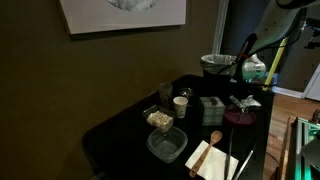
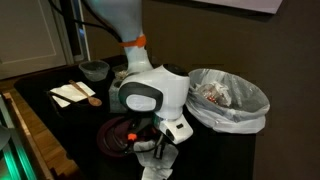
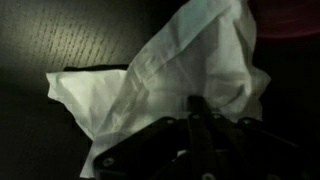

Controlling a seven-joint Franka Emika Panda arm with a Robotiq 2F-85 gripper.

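Note:
A crumpled white cloth or paper (image 2: pixel 156 158) hangs from my gripper above the dark table, and its creased sheet (image 3: pixel 160 80) fills much of the wrist view. My gripper is shut right over it. The fingertips look dark and blurred against the white folds, and a fold is pinched between them. In exterior view 2, the white arm housing (image 2: pixel 155 95) hides part of the table behind it. A dark red plate (image 2: pixel 117 136) is beside the cloth, its rim (image 3: pixel 285 15) visible at the upper right of the wrist view.
A large bin lined with a white bag (image 2: pixel 232 118) stands near the arm. Elsewhere are a wooden spoon (image 1: pixel 201 158), a clear bowl (image 1: pixel 167 144), a white cup (image 1: pixel 180 105), a grey box (image 1: pixel 212 110) and white paper (image 1: pixel 210 166). Bare table shows at the far left.

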